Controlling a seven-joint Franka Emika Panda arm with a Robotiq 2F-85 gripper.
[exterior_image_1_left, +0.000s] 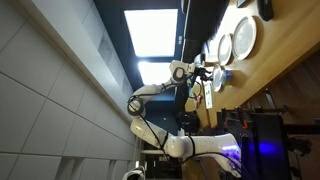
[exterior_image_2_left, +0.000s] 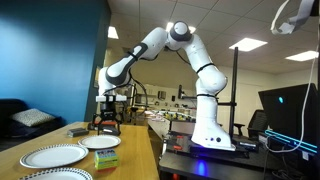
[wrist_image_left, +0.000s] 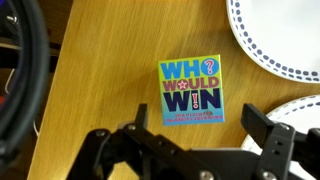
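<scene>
A small box (wrist_image_left: 192, 90) with "Who Would Win" on its colourful cover lies flat on the wooden table in the wrist view. In exterior view 2, a box with green and yellow sides (exterior_image_2_left: 106, 158) sits near the front plates and looks like the same one. My gripper is above the table, its fingers wide apart on either side of the box's lower part, as seen from the wrist. Nothing shows held between them. From the side, the gripper (exterior_image_2_left: 108, 124) hangs over the far part of the table, apart from the box.
White plates with dotted rims (wrist_image_left: 276, 64) lie to the right of the box, close by. Exterior view 2 shows several plates (exterior_image_2_left: 55, 156) and a small dark box (exterior_image_2_left: 77, 132) farther back. Bare wood (wrist_image_left: 105, 70) extends left of the box.
</scene>
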